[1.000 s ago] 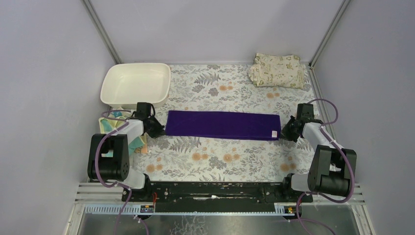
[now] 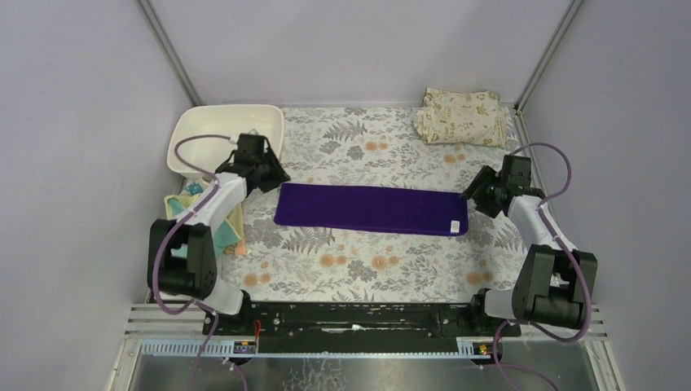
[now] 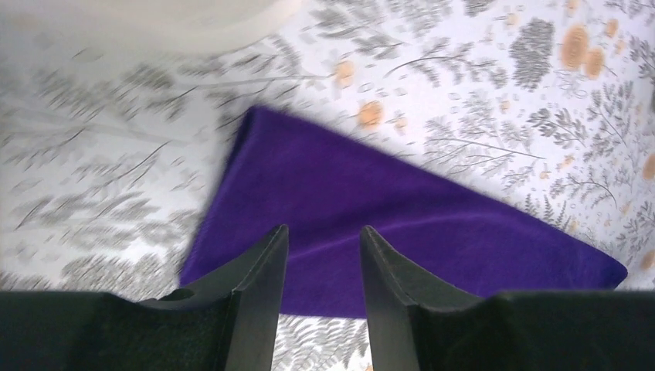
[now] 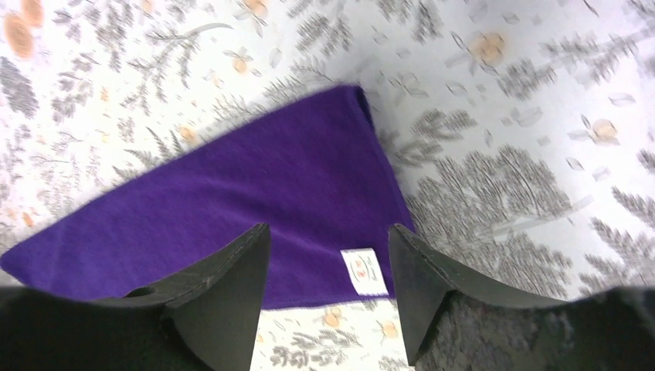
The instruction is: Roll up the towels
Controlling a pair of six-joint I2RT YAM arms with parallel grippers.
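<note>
A purple towel (image 2: 371, 208) lies folded into a long flat strip across the middle of the table. Its white label (image 2: 455, 226) is at the near right corner. Near the towel's far left corner, my left gripper (image 2: 279, 183) hovers above the cloth; in the left wrist view its fingers (image 3: 263, 290) stand apart with a gap between them. At the other end, by the right edge, is my right gripper (image 2: 473, 198). Its fingers are open in the right wrist view, and the towel (image 4: 309, 162) lies below with nothing gripped.
A white basin (image 2: 191, 138) stands at the back left, behind the left arm. Several coloured cloths (image 2: 232, 230) lie beside that arm. A folded patterned cloth (image 2: 462, 118) sits at the back right. Flowered table surface is clear in front of and behind the towel.
Both grippers have moved from the towel's near corners toward its far corners, the left one farther and also to the right. The towel's near right corner has shifted very slightly toward the front.
</note>
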